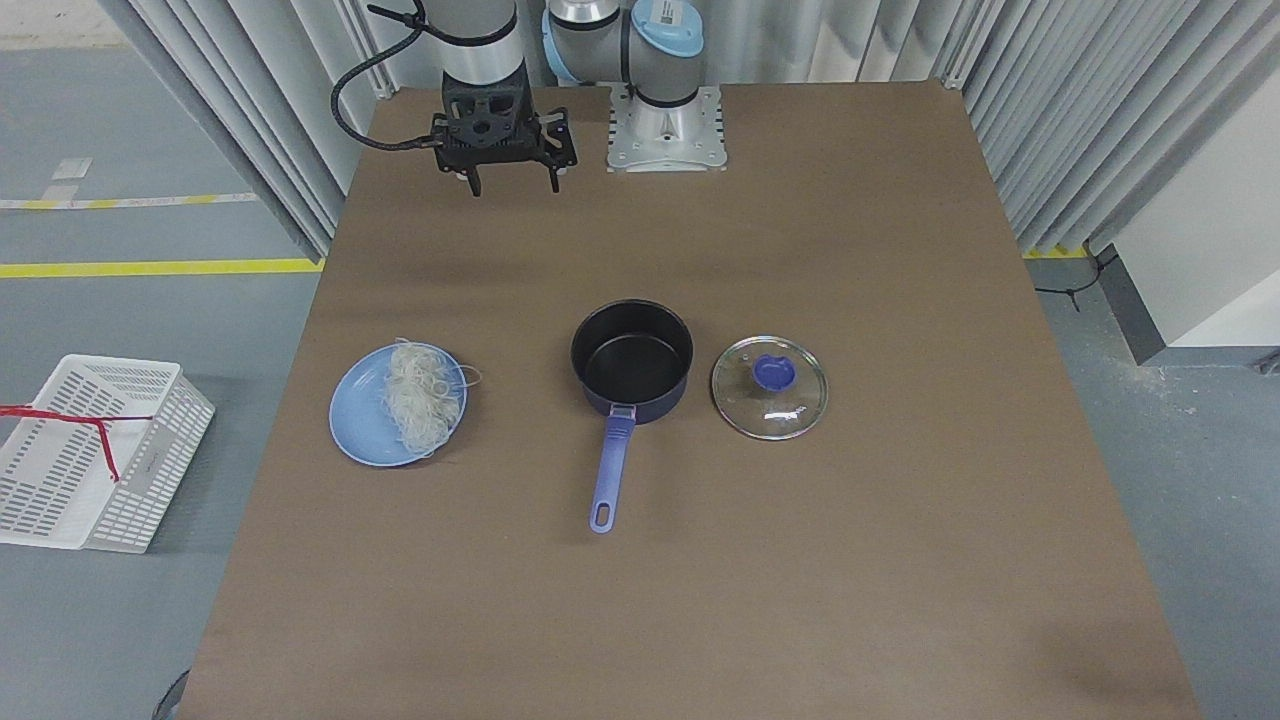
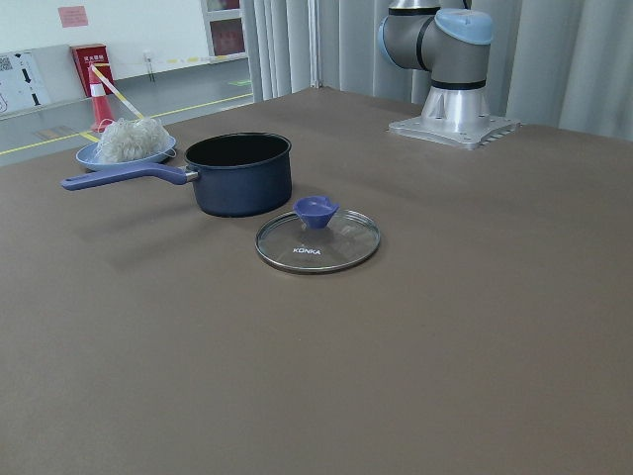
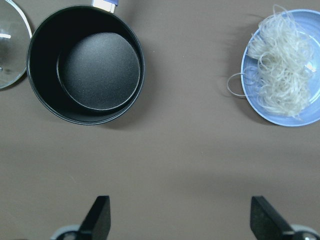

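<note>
A blue plate (image 1: 357, 414) with a heap of white noodles (image 1: 416, 396) lies left of a dark saucepan (image 1: 632, 360), whose blue handle (image 1: 609, 478) points toward the front. A glass lid (image 1: 768, 402) with a blue knob rests right of the pan. My gripper (image 1: 515, 182) hangs open at the back left of the table, above and behind these things. In the wrist view the empty pan (image 3: 97, 70) and the noodles (image 3: 280, 65) appear beyond the two widely spread fingertips.
The robot base (image 1: 666, 144) stands at the table's back edge. The front and right of the table (image 1: 912, 540) are clear. A white crate (image 1: 144, 480) sits on the floor to the left.
</note>
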